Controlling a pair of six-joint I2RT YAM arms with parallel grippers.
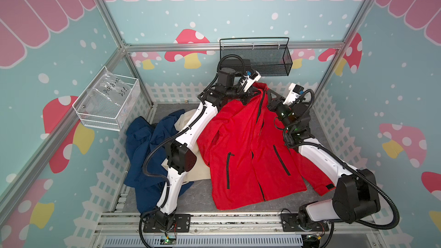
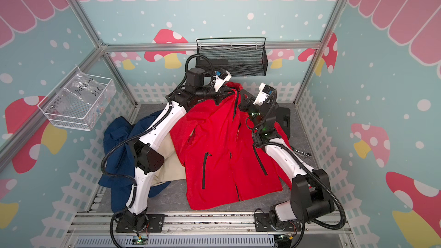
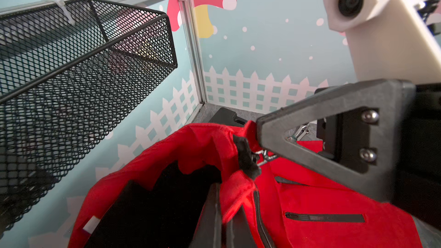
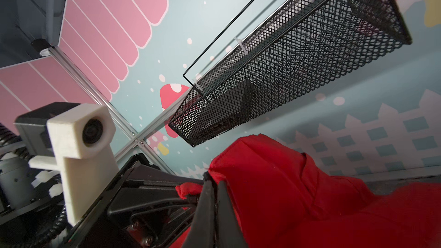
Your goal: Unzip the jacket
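The red jacket [image 1: 238,147] lies front up, its long dark front zipper [image 3: 261,220] running down from the raised collar [image 3: 183,142]. My left gripper is shut on a fold of red cloth at the collar edge, seen at the bottom of the left wrist view. Across the collar, my right gripper is shut, its fingertips against the red edge. Beside the right fingertip hangs a small metal zipper pull [image 3: 265,157], next to a dark strip [image 3: 246,156]. Whether the right fingers hold that pull cannot be told.
A black mesh basket [image 1: 255,59] hangs on the back wall close behind the collar. Blue [image 1: 147,156] and cream [image 1: 199,170] clothes lie at the left. A white basket [image 1: 108,110] is on the left wall. Grey floor shows by the jacket's front hem.
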